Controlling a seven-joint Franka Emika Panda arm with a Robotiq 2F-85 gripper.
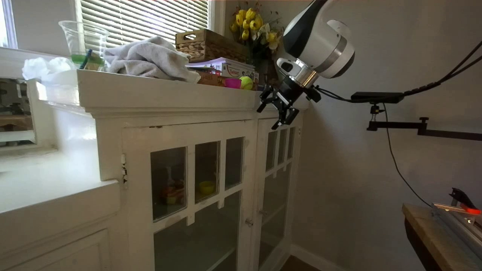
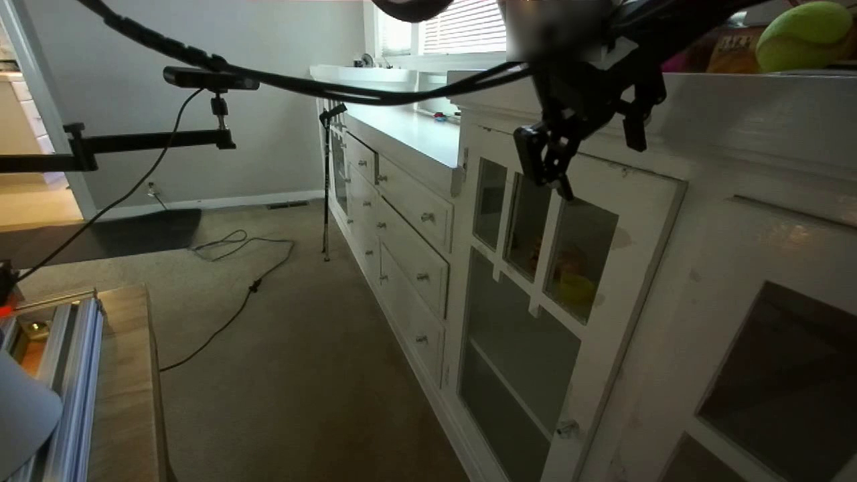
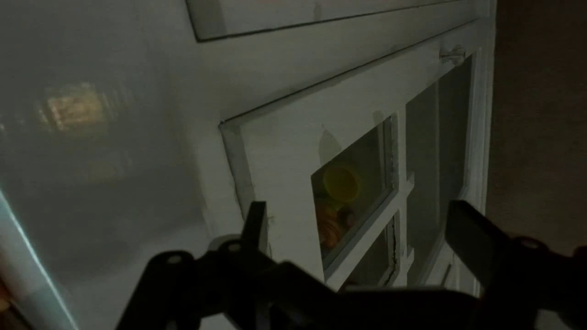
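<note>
My gripper (image 1: pixel 267 118) hangs in front of the white cabinet's upper edge in exterior view 1, its fingers spread and nothing between them. In the wrist view the two dark fingers (image 3: pixel 254 231) stand wide apart, facing a closed glass-paned cabinet door (image 3: pixel 280 159). Exterior view 2 shows the same door (image 2: pixel 643 193) behind the gripper (image 2: pixel 598 165), shut flush or nearly so. Through its glass a yellow cup (image 3: pixel 341 183) and an orange-red object (image 3: pixel 329 225) are visible. The door's knob (image 3: pixel 452 55) is far from the fingers.
On the cabinet top (image 1: pixel 180 92) lie a grey towel (image 1: pixel 149 58), a woven basket (image 1: pixel 208 45), boxes, a pink cup (image 1: pixel 232 83) and a tennis ball (image 1: pixel 246 82). A wooden table (image 1: pixel 433 230) stands opposite. Cables trail from the arm; the floor between is mostly clear.
</note>
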